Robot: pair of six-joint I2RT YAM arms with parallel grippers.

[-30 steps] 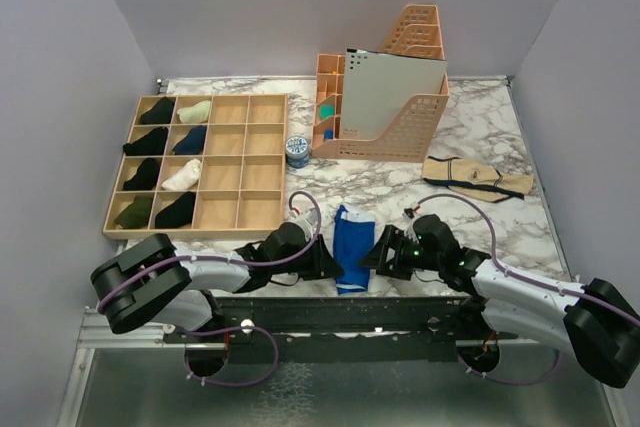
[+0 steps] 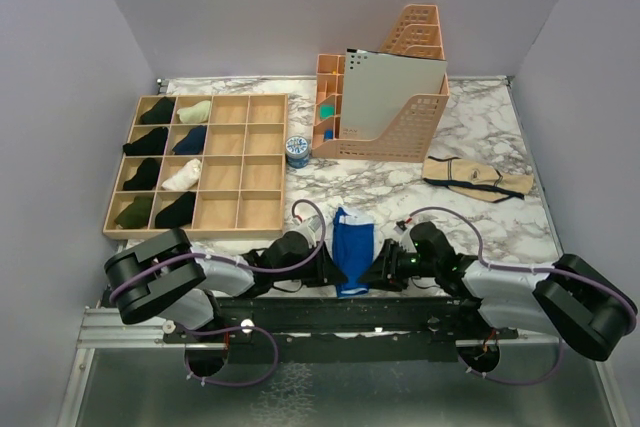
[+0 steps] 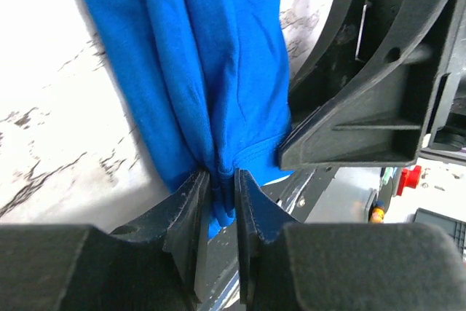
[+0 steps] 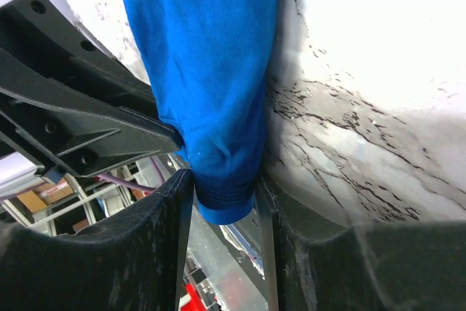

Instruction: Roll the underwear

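Observation:
The blue underwear (image 2: 352,252) lies as a long, creased strip on the marble table's front edge, between both grippers. My left gripper is shut on a bunched fold of it. My right gripper is at the near end, its fingertips part open around the folded blue cloth (image 4: 215,114). The tips of both grippers sit close together, low at the table's edge, and each appears in the other's wrist view.
A wooden grid box (image 2: 230,169) of folded cloths is at the back left, with a jar (image 2: 297,152) beside it. A peach file holder (image 2: 420,127) stands behind, and tan cloth (image 2: 478,177) lies at right.
My right gripper has moved down and slightly left toward the front end of the underwear. My left gripper has shifted slightly right and down.

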